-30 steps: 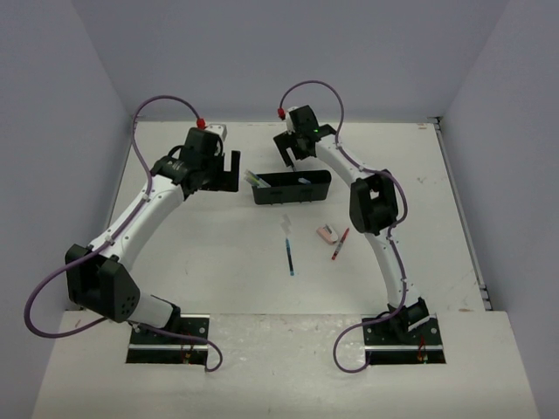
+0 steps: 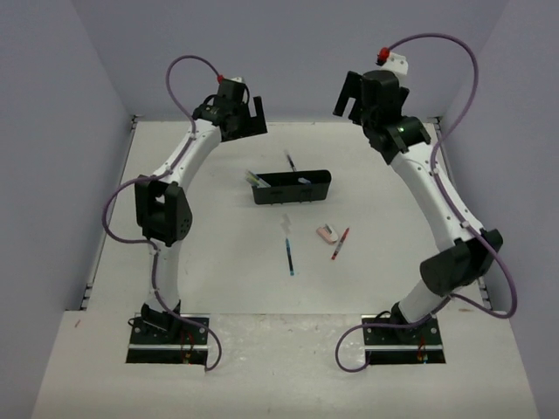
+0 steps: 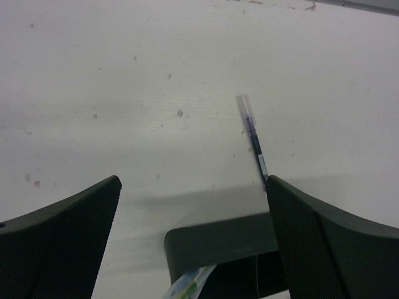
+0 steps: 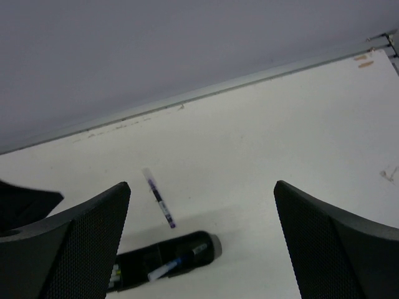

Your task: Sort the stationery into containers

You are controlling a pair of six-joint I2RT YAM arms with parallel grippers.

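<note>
A dark pen with a clear cap (image 2: 291, 162) lies on the table just behind the black box (image 2: 290, 196). My left gripper (image 2: 250, 120) is up at the back, left of that pen, with its fingers (image 3: 68, 230) apart and nothing between them. In the left wrist view the pen (image 3: 252, 134) lies beyond the fingertips, its lower end meeting the right finger's edge. Over the back right my right gripper (image 2: 346, 113) stands open and empty. Inside the box are a white-green item (image 2: 257, 179) sticking out at the left and a pen-like item (image 4: 168, 268) at the right.
In front of the box lie a blue pen (image 2: 289, 256), a red pen (image 2: 341, 243) and a pink-and-white item (image 2: 326, 234). A faint clear item (image 2: 286, 224) sits behind the blue pen. Both sides of the table are clear; walls rise at back and sides.
The right gripper has swung from above the capped pen to the back right. The left gripper has moved right and back, towards that pen. The pen and box appear unmoved.
</note>
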